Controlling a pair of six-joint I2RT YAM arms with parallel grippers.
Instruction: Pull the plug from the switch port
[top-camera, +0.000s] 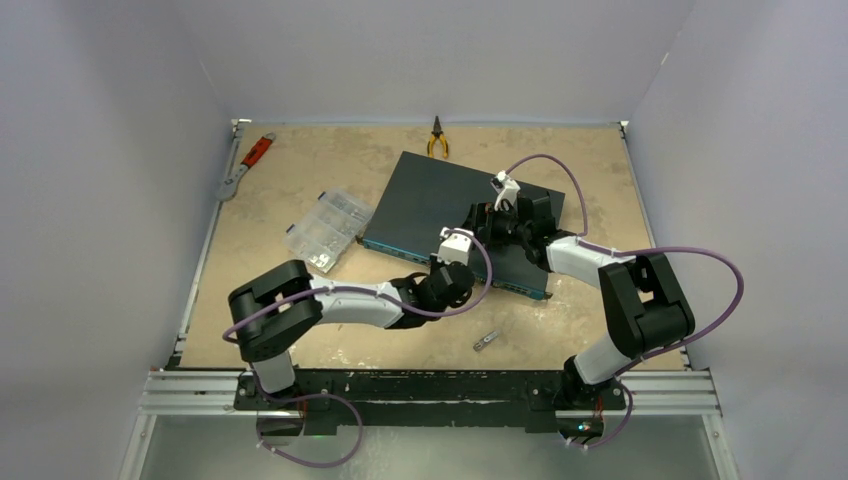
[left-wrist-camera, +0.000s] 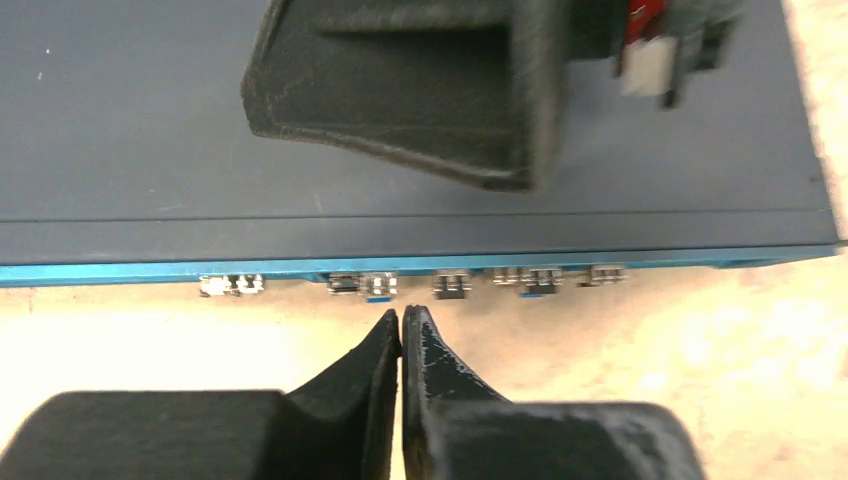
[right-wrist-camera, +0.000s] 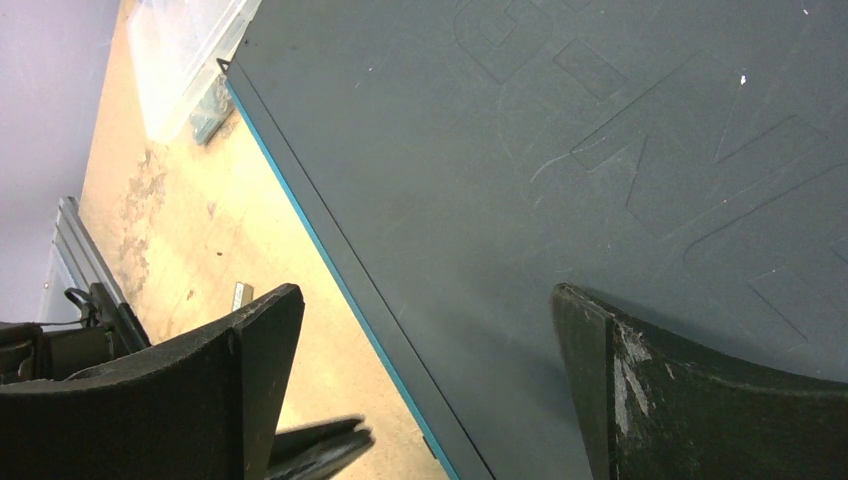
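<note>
The dark switch (top-camera: 425, 195) lies flat and at a slant on the table. Along its blue front edge, several small plugs or modules (left-wrist-camera: 451, 284) stick out in the left wrist view. My left gripper is shut just off that edge, its tips pressed together with nothing showing between them and a small gap to the modules. My right gripper stands open above the switch's top, nothing between its fingers. Which port the plug sits in, I cannot tell.
A clear compartment box (top-camera: 330, 228) stands left of the switch. Pliers (top-camera: 437, 137) lie behind it, and a red-handled tool (top-camera: 246, 166) is at the far left. One small grey piece (top-camera: 486, 340) lies on open table in front.
</note>
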